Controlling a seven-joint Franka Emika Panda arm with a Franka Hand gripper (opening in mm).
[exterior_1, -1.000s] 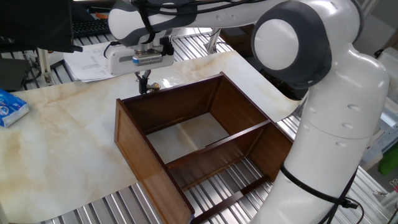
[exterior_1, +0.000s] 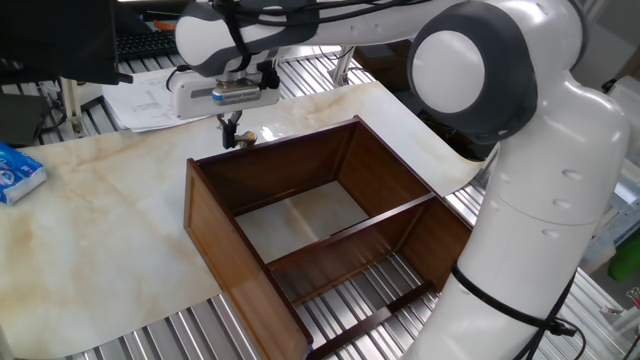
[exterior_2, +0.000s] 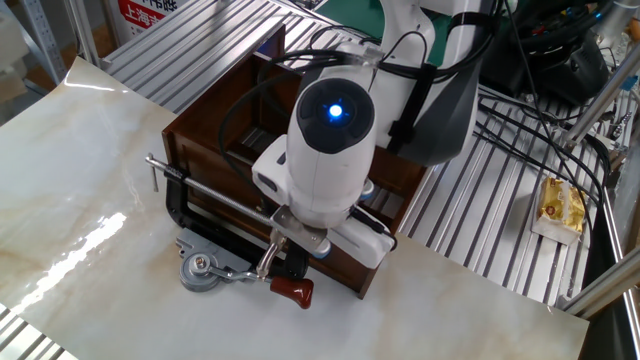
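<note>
A wooden box frame (exterior_1: 228, 225) with a divider stands open-topped on the table. Beyond its far wall in exterior view 1, my gripper (exterior_1: 231, 133) points down beside a small brownish knob (exterior_1: 247, 138). Exterior view 2 shows a crank device (exterior_2: 200, 268) with a red-brown handle (exterior_2: 292, 291) lying outside the box wall, where my gripper (exterior_2: 268, 257) reaches down close to the crank arm. A dark clamp (exterior_2: 178, 200) with a long metal rod sits along that wall. Whether the fingers touch the crank is unclear, and their gap cannot be made out.
The marbled board (exterior_1: 110, 225) is largely clear left of the box. A blue packet (exterior_1: 18, 175) lies at its left edge, and papers (exterior_1: 150, 100) lie behind. A yellow item on a white block (exterior_2: 560, 210) sits on the slatted table at the right in exterior view 2.
The arm's elbow has shifted a few pixels to the right. The box has stayed in place.
</note>
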